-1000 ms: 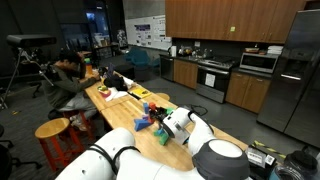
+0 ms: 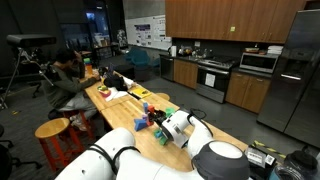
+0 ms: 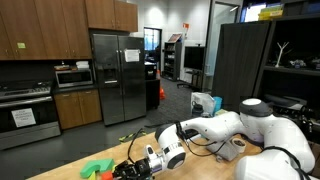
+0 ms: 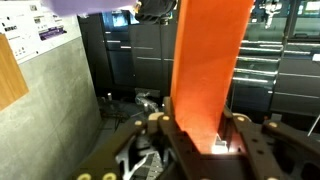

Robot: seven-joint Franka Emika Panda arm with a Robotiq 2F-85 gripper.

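A long orange-red piece (image 4: 205, 70) fills the middle of the wrist view, its lower end between the dark fingers of my gripper, which is shut on it. In exterior view 1 the gripper (image 2: 160, 118) is among colourful pieces on the wooden table; its fingertips are too small to make out there. A blue piece (image 2: 140, 124) lies to its left in that view. In exterior view 2 the gripper (image 3: 133, 168) is low over the table, close to green pieces (image 3: 97, 167).
The wooden table (image 2: 231, 139) has bare room on its right side. Red stools (image 2: 52, 130) stand at the left. Loose dark cable hangs along the white arm (image 3: 170, 140). Kitchen cabinets and a fridge (image 3: 119, 75) are far behind.
Over the last second the gripper end of the arm has shifted slightly left in exterior view 1. Between about a second ago and now almost nothing differs.
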